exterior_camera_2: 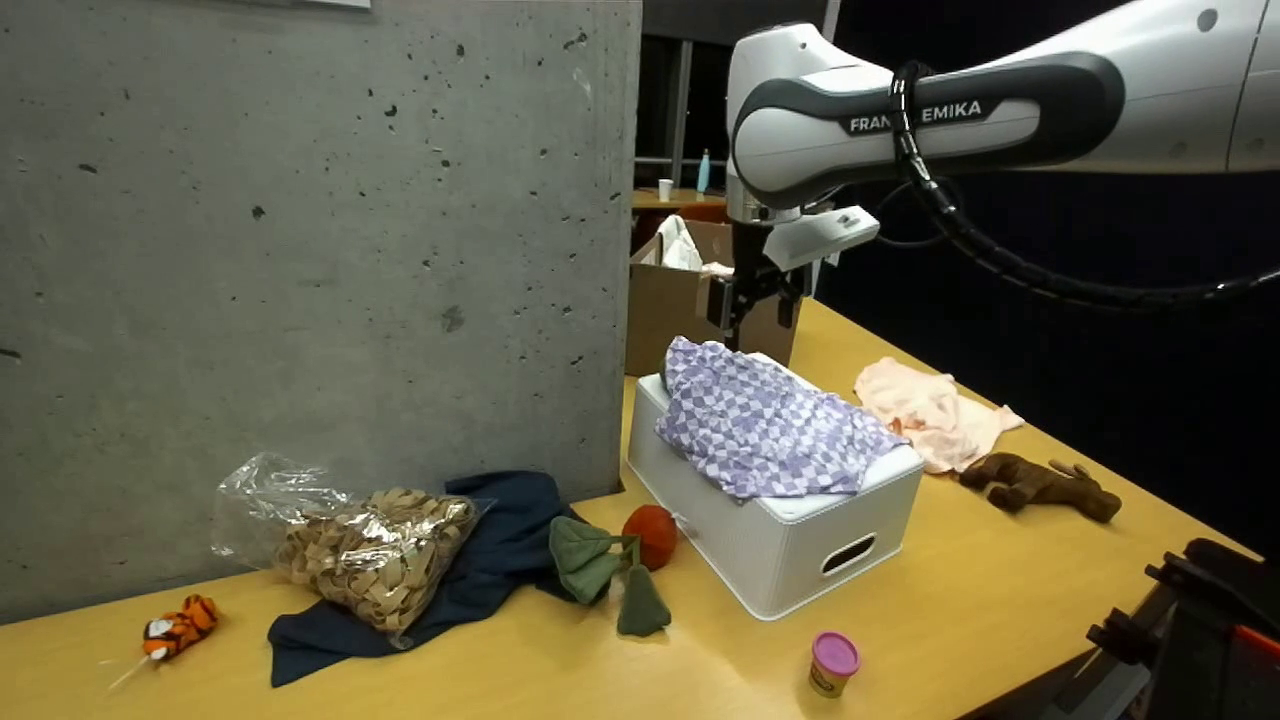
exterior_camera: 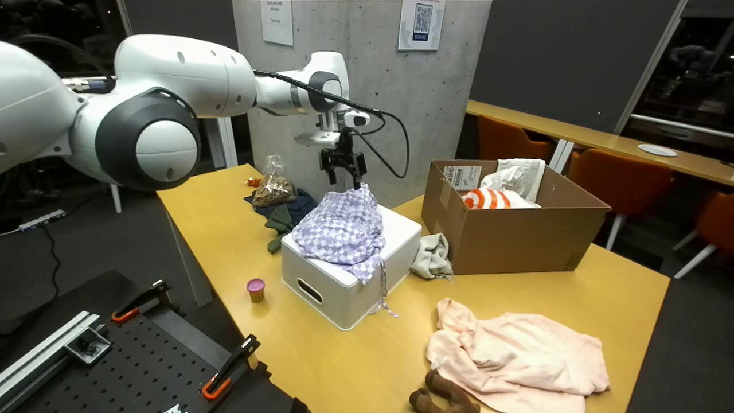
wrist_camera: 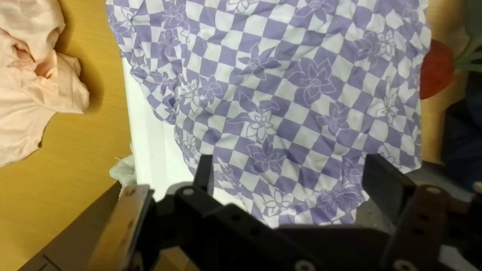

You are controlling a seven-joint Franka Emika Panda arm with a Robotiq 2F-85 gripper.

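Observation:
A purple-and-white checked cloth [exterior_camera: 342, 227] with flower prints lies draped over the lid of a white box [exterior_camera: 402, 237]. One edge of it hangs down the box's side, with a thin strap reaching the table. My gripper [exterior_camera: 344, 182] is open just above the cloth's back end, pointing down. In the wrist view the fingers [wrist_camera: 204, 174] stand wide apart over the cloth's near edge, with nothing held between them. From the other side, in exterior view 2, the gripper [exterior_camera_2: 753, 314] also hangs over the far end of the box.
An open cardboard box [exterior_camera: 523, 237] with cloths inside stands right of the white box, a grey cloth [exterior_camera: 433, 256] between them. A pink cloth [exterior_camera: 516, 351] and brown plush toy [exterior_camera: 445, 393] lie in front. The concrete wall [exterior_camera_2: 312, 240] rises close behind.

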